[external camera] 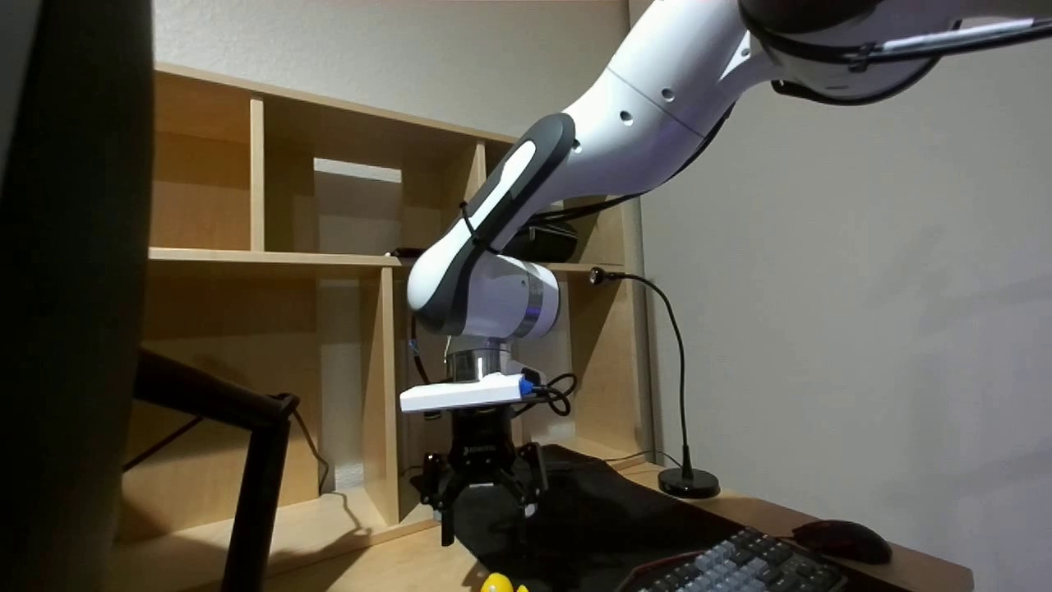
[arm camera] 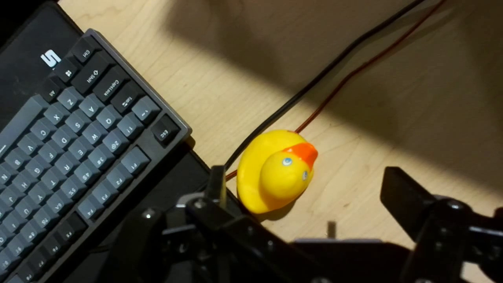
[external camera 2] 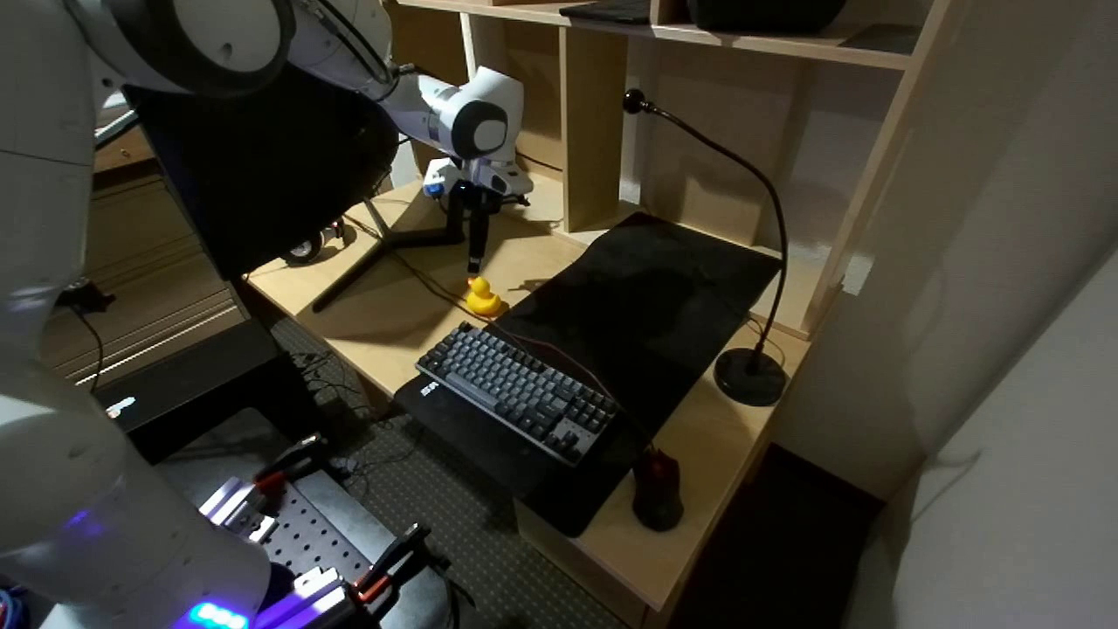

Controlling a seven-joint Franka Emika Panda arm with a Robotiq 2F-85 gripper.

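In the wrist view a yellow rubber duck (arm camera: 254, 177) with an orange beak stands upright on the bare wooden desk, partly over a black and a red cable. My gripper is open, its fingers wide apart and nothing held between them. The duck shows nearer the left finger in that view. From the other side, the duck (external camera 2: 483, 298) sits beside the black desk mat, and the gripper (external camera 2: 477, 267) hangs just behind and above it. Only the top of the duck (external camera: 497, 583) shows at the lower edge of exterior view 1, below the gripper (external camera: 488, 523).
A keyboard (external camera 2: 519, 388) lies on the black mat (external camera 2: 650, 304), close to the duck. Farther right are a mouse (external camera 2: 657, 489) and a gooseneck lamp (external camera 2: 750, 376). The monitor (external camera 2: 262, 157) stands left of the arm, with shelves (external camera: 276, 258) behind. Bare desk surrounds the duck's beak side.
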